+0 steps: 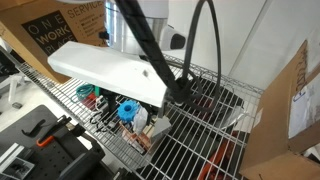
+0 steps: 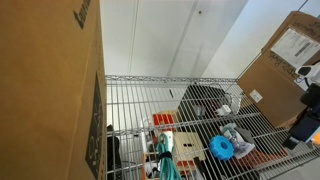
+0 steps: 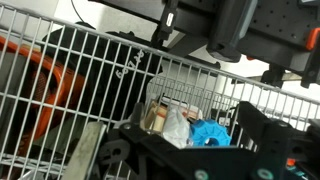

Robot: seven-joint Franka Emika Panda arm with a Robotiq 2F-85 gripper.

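In the wrist view my gripper stands open, its two dark fingers wide apart at the bottom. Between and beyond them appear a crumpled whitish item (image 3: 177, 130) and a blue ring-shaped item (image 3: 208, 133). I see no contact with either. The blue ring (image 1: 128, 111) lies on the wire shelf in exterior view 1, beside a jumble of pale and brown pieces (image 1: 136, 138). The white arm hides my fingertips there. Exterior view 2 shows the blue ring (image 2: 221, 147) left of the dark gripper body (image 2: 306, 122) at the right edge.
A teal cable bundle (image 2: 167, 160) lies left of the ring. Dark items (image 2: 205, 100) sit at the back of the shelf. Cardboard boxes (image 1: 285, 115) stand at both ends. An orange-handled tool (image 1: 46, 138) lies at lower left, off the shelf.
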